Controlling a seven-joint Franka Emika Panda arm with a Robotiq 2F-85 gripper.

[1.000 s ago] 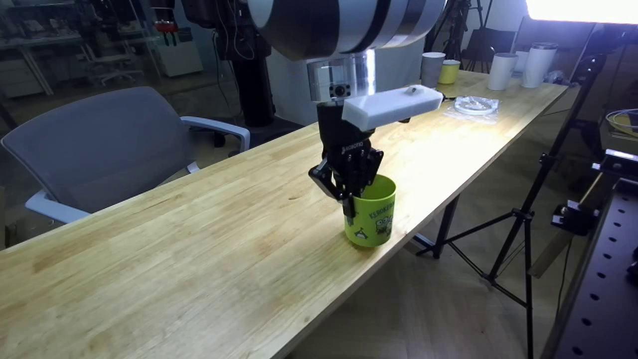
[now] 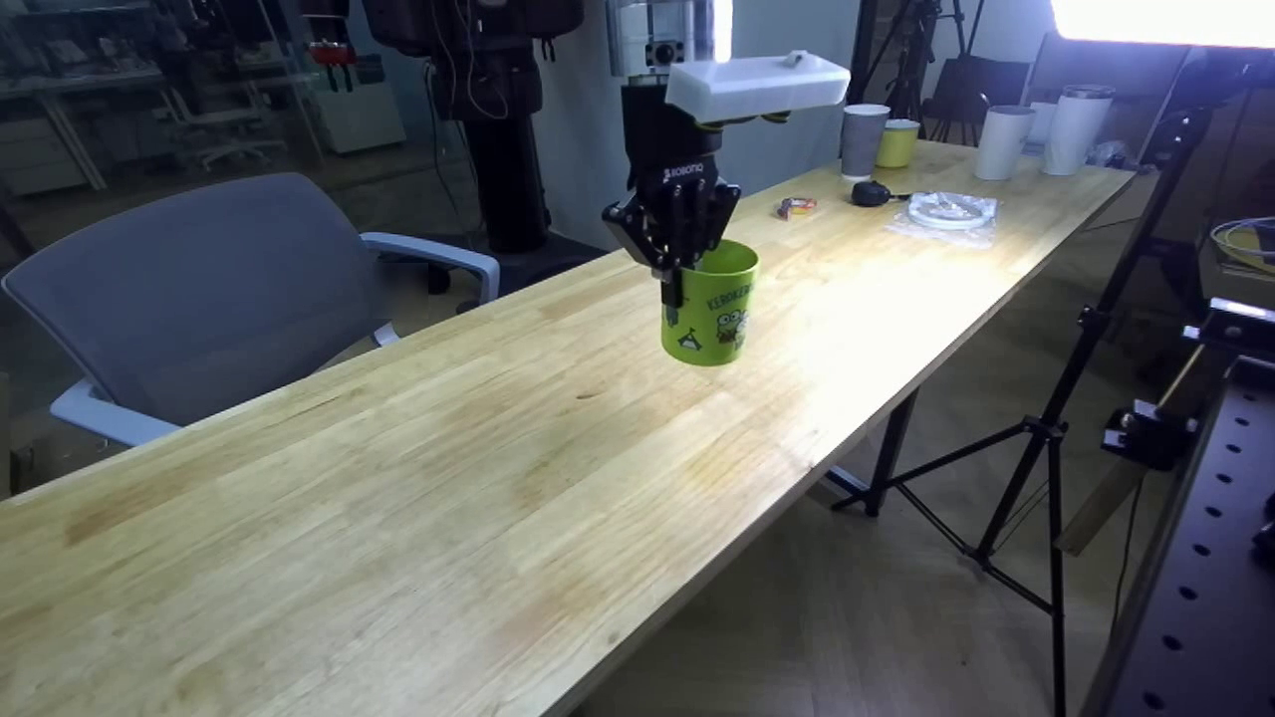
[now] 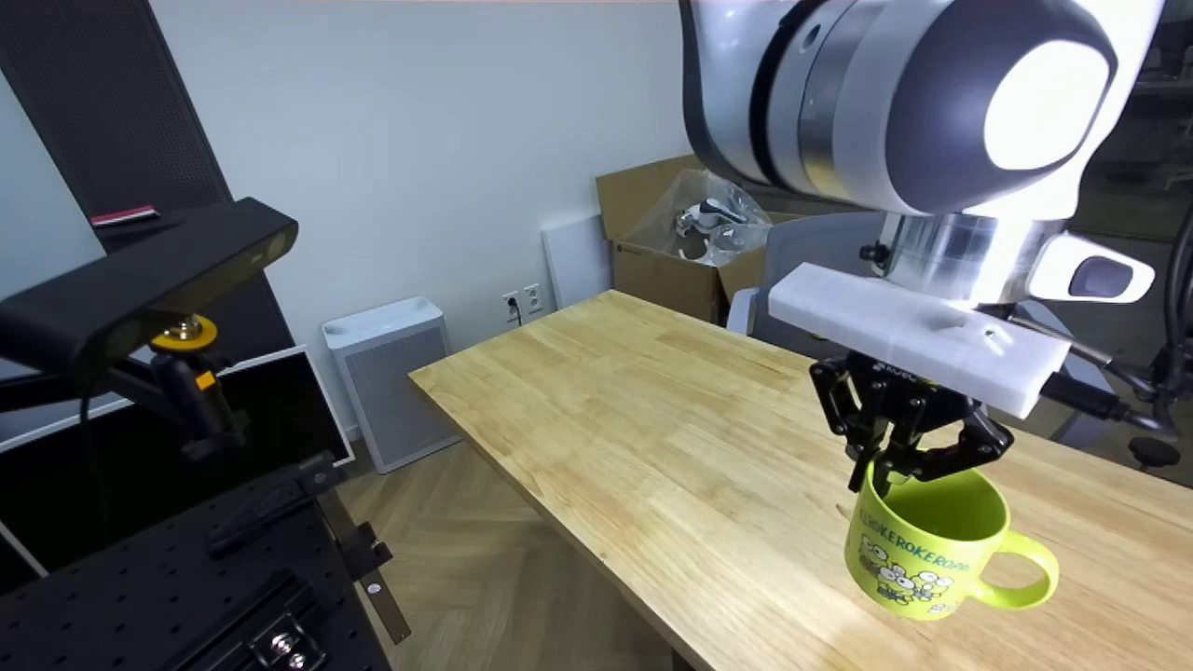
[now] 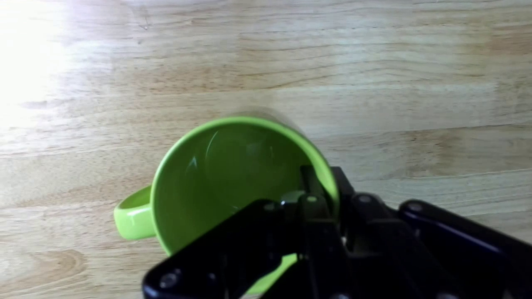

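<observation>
A green mug (image 2: pixel 714 313) with cartoon figures hangs upright or nearly so above the wooden table, pinched at its rim. My black gripper (image 3: pixel 884 475) is shut on the mug's wall, one finger inside and one outside. Looking down in the wrist view, the mug (image 4: pixel 234 164) appears empty, its handle (image 4: pixel 134 215) pointing left, while the gripper grips the right side of the rim. In the second exterior view the handle (image 3: pixel 1023 570) faces right.
The table (image 2: pixel 478 478) is bare around and in front of the mug. Farther back lie a plastic-wrapped ring (image 2: pixel 952 211), a black object (image 2: pixel 872 192) and a small red item (image 2: pixel 796 207). Several cups, including a grey one (image 2: pixel 863 143), stand at the far end. A chair (image 2: pixel 215 287) adjoins the table.
My gripper has carried the mug up and away from the table's near edge, toward the middle and back. The grip on its rim is the same.
</observation>
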